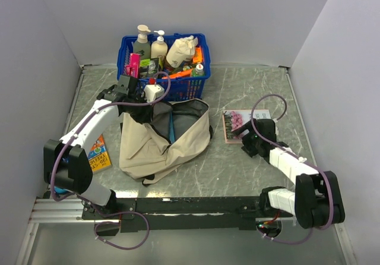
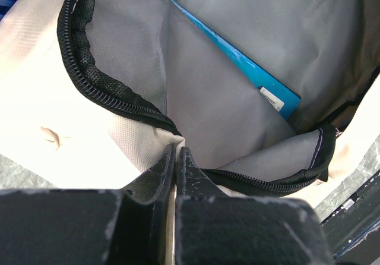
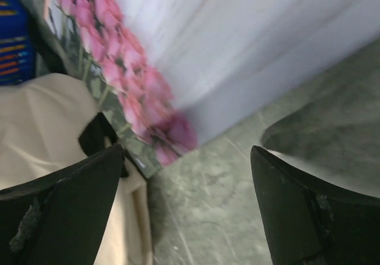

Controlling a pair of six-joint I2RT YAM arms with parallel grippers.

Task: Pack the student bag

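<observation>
The beige bag (image 1: 139, 149) lies open mid-table, grey lining showing and a blue flat item (image 2: 249, 69) inside. My left gripper is shut on the bag's fabric edge beside the zipper. A book with pink tulips on its cover (image 1: 236, 121) lies right of the bag. My right gripper hovers low at that book's edge, open, nothing between its fingers; the view there is blurred. An orange-yellow book (image 1: 98, 156) lies at the left, partly behind the left arm.
A blue basket (image 1: 190, 88) full of bottles, packets and a cream pouch stands against the back wall. Bare table (image 1: 237, 170) shows in front of the tulip book and behind it at the right.
</observation>
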